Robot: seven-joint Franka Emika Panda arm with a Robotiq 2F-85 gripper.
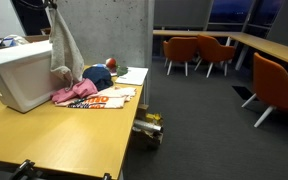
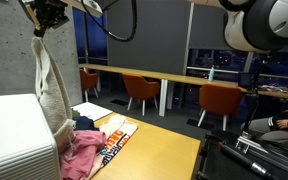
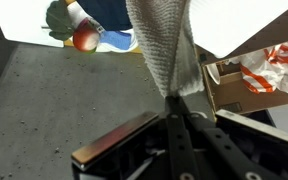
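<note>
A light grey cloth (image 1: 66, 45) hangs stretched downward from my gripper (image 1: 51, 6), which is shut on its upper end high above the table. In the second exterior view the same cloth (image 2: 50, 85) drops from the gripper (image 2: 39, 34) beside the white box. The wrist view has the cloth (image 3: 167, 45) running into the fingertips of the gripper. Its lower end reaches down near a pink cloth (image 1: 76, 92); whether they touch, I cannot tell. A white cloth with orange print (image 1: 106, 98) and a dark blue cloth (image 1: 98, 76) lie on the table alongside.
A large white box (image 1: 22, 78) stands left of the cloths. Behind them are a red round object (image 1: 111, 63) and white paper (image 1: 133, 75). The front of the yellow table (image 1: 69, 135) is clear. A concrete pillar (image 1: 112, 30) rises behind.
</note>
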